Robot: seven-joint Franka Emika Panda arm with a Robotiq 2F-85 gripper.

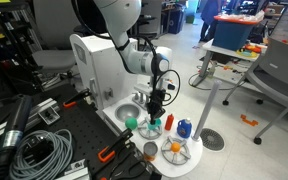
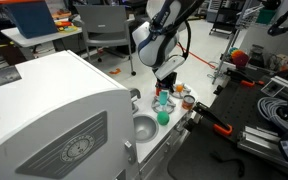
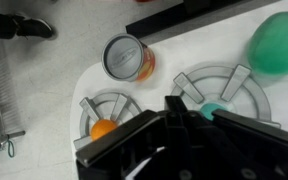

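Observation:
My gripper is low over the white toy stove top, directly above a teal object on one of the grey burners. In the wrist view the dark fingers are together, with nothing visible between them. They hide part of the teal object, and whether they touch it I cannot tell. A green rounded object lies beside that burner. On the other burner sits an orange ball. A closed tin can stands near the stove's edge.
A blue object and a red bottle stand behind the burners. A metal sink bowl is set in the top on the other side. Black rails and coiled cable lie beside the stove.

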